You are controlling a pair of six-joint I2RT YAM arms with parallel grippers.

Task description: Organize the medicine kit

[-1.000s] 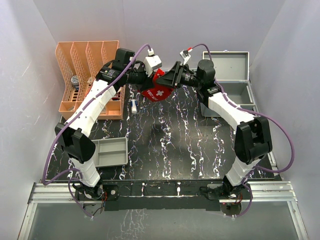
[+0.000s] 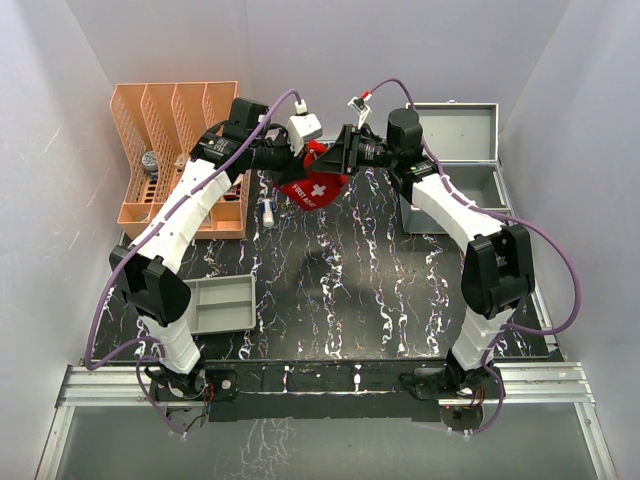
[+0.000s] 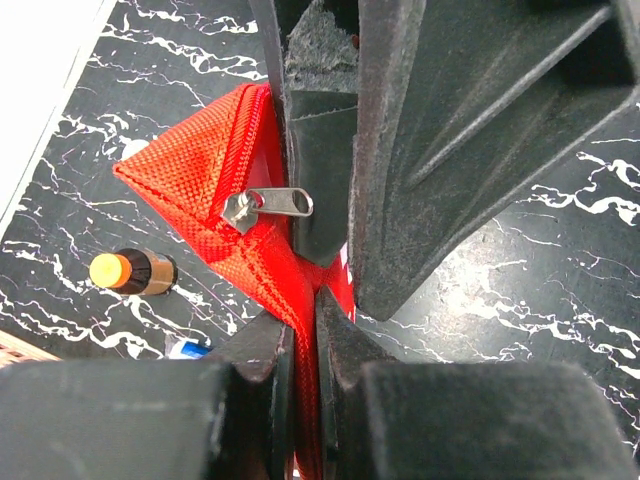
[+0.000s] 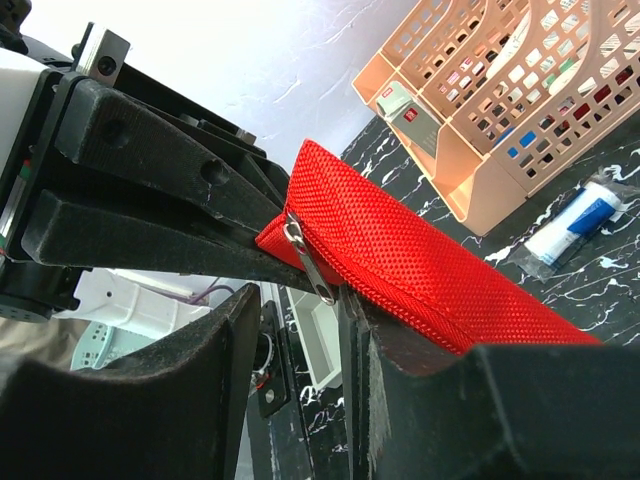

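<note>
A red first-aid pouch (image 2: 313, 190) with a white cross hangs above the table in the top view. My left gripper is shut on its zipped edge, the red fabric pinched between the fingers. Beside that grip, a metal zipper pull (image 4: 308, 258) sticks out from the seam. My right gripper stands part open at the same edge, with the zipper pull in the gap between its fingertips. From the left wrist view, the right gripper's dark fingers (image 3: 395, 170) come down close beside the pouch; whether they touch the pull is unclear.
An orange slotted organizer (image 2: 222, 222) stands at the back left, with a white-and-blue tube (image 2: 268, 213) beside it. A small tray (image 2: 222, 304) lies front left. Back right is a grey box (image 2: 425, 222), lid open. An orange-capped bottle (image 3: 133, 272) lies below. The table's middle is clear.
My right arm has shifted slightly toward the left and its wrist has turned a little. The left arm and the pouch in its grip have stayed nearly still.
</note>
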